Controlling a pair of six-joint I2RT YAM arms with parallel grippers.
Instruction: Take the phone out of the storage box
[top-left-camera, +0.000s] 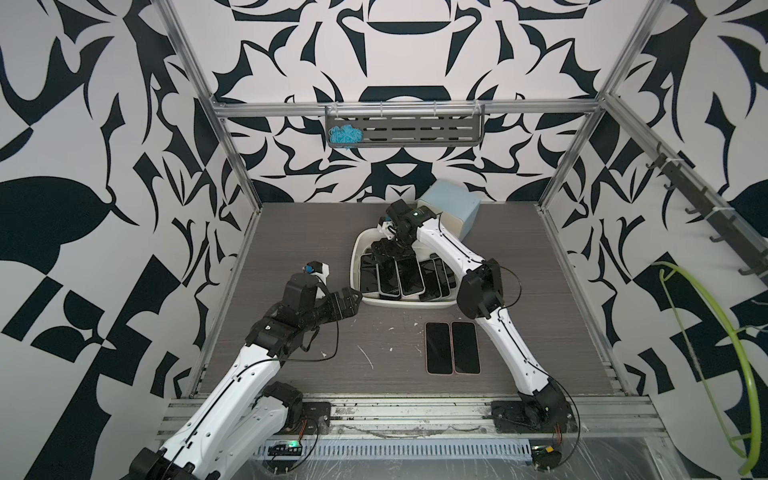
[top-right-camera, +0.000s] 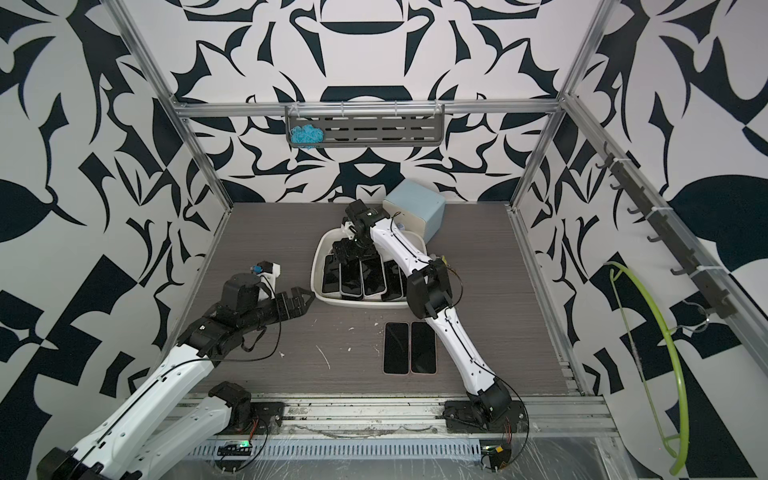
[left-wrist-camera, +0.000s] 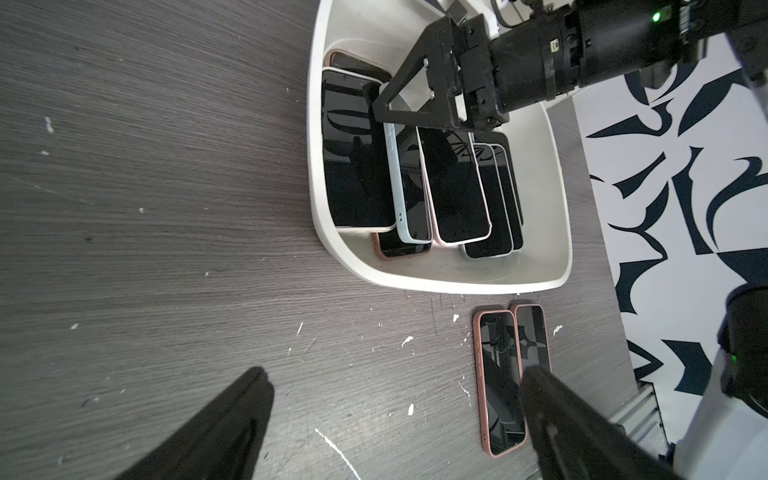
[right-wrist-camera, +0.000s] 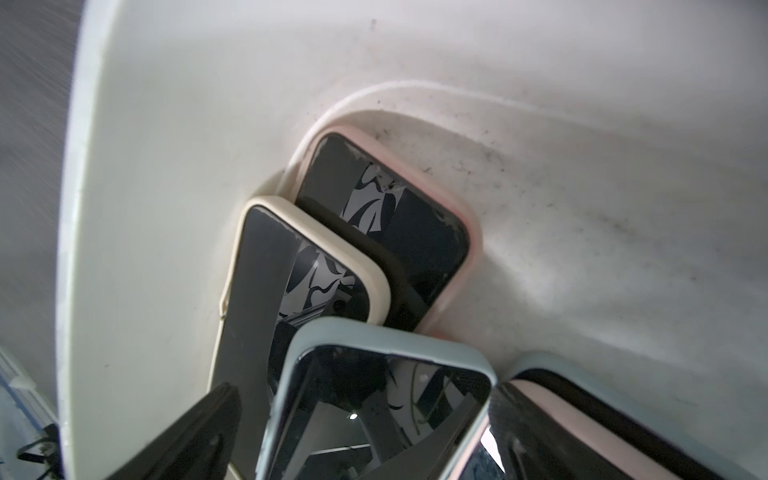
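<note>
The white storage box (top-left-camera: 410, 303) holds several phones with dark screens, some overlapping. My right gripper is open inside it, low over the phones. Between its fingers in the right wrist view lies the end of a light-blue-cased phone (right-wrist-camera: 400, 349). The left finger is over a cream-cased phone (right-wrist-camera: 256, 264), and the right finger is at the light-blue case's edge, near a pink-cased phone (right-wrist-camera: 576, 420). A second pink-cased phone (right-wrist-camera: 416, 224) lies in the box corner. My left gripper is open over bare table, left of the box, holding nothing.
Two phones, one left (top-left-camera: 438, 349) and one right (top-left-camera: 465, 348), lie side by side on the table in front of the box. A light-blue bin (top-left-camera: 448, 206) stands just behind the box. The table's left side is clear.
</note>
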